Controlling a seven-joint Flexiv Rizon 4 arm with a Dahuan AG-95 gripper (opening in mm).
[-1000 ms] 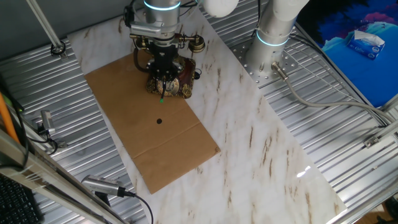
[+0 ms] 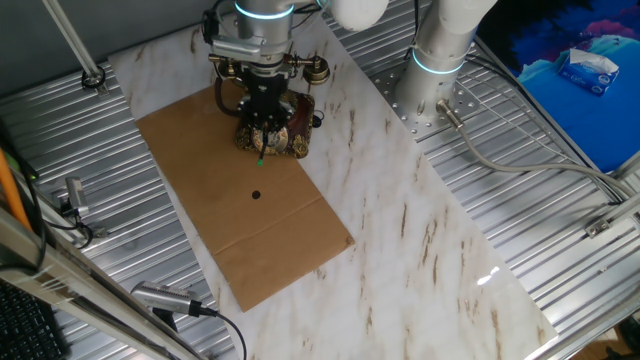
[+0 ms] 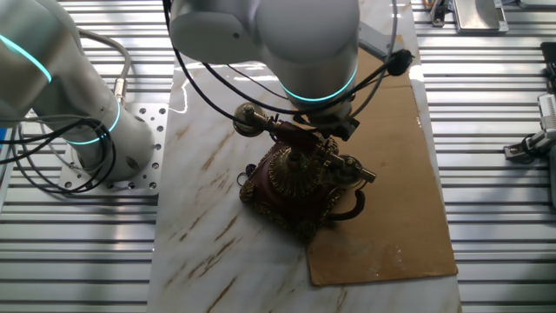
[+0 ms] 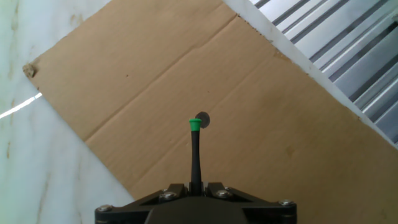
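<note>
A slim black rod with a green tip (image 4: 195, 126) juts forward from my gripper, whose fingers are shut around its base. In exterior view 1 the gripper (image 2: 264, 118) hangs in front of an ornate old-style telephone, with the rod pointing down. A small dark round disc (image 2: 256, 195) lies flat on the brown cardboard (image 2: 210, 185). From the wrist, the green tip appears just beside the disc (image 4: 204, 119), overlapping its left edge; exterior view 1 shows them apart. The arm hides the gripper in exterior view 2.
The dark red and brass telephone (image 3: 291, 181) stands partly on the cardboard (image 3: 391, 235), close to the arm. Bare marble-patterned board (image 2: 400, 250) extends to the right. A silver device with a cable (image 2: 165, 298) sits near the lower-left edge.
The disc, cardboard and telephone have stayed put.
</note>
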